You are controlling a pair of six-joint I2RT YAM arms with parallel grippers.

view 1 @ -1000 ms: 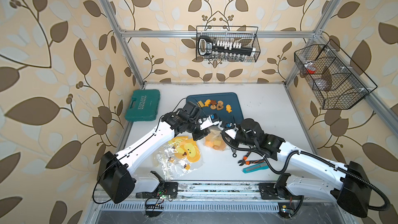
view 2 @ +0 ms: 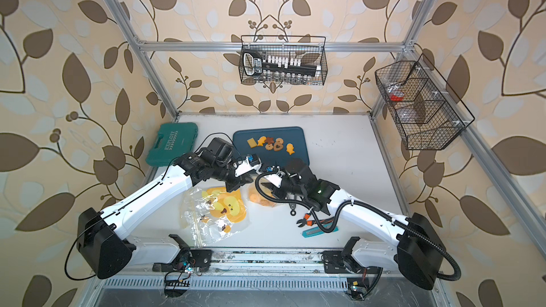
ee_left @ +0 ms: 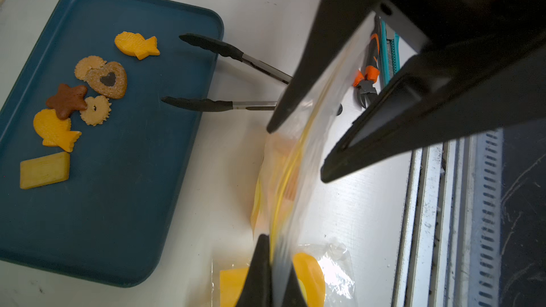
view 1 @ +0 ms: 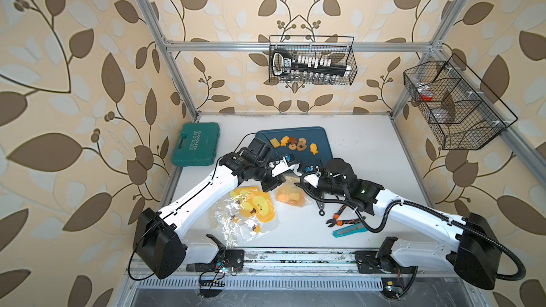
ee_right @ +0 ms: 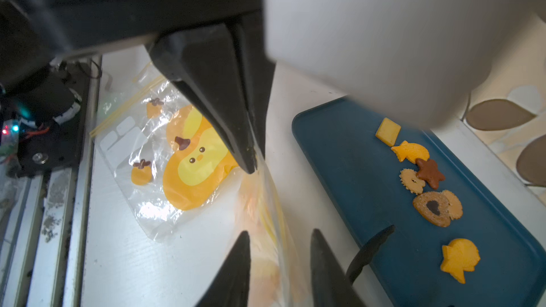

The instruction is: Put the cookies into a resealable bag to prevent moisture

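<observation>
The resealable bag [view 1: 290,195] hangs upright in front of the tray, with orange shapes on its side; whether cookies are inside, I cannot tell. My left gripper is shut on its top edge, where a yellow seal line runs. In the right wrist view the bag [ee_right: 268,207] rises between the parted fingers of my right gripper, which is open around the top edge. Several cookies, among them a fish [ee_left: 136,45], a star [ee_left: 67,100] and a heart [ee_left: 108,79], lie on the dark blue tray [ee_left: 142,193].
A second clear bag [ee_right: 150,207] with an orange animal print lies flat at the front left. Black-tipped tongs [ee_left: 207,104] rest over the tray's edge. Pliers [view 1: 336,219] and a teal cutter [view 1: 349,229] lie front right; a green case [view 1: 195,143] sits at the left.
My right gripper has shifted left to the bag's top edge. The hanging bag has swung slightly left, while the left arm has barely moved.
</observation>
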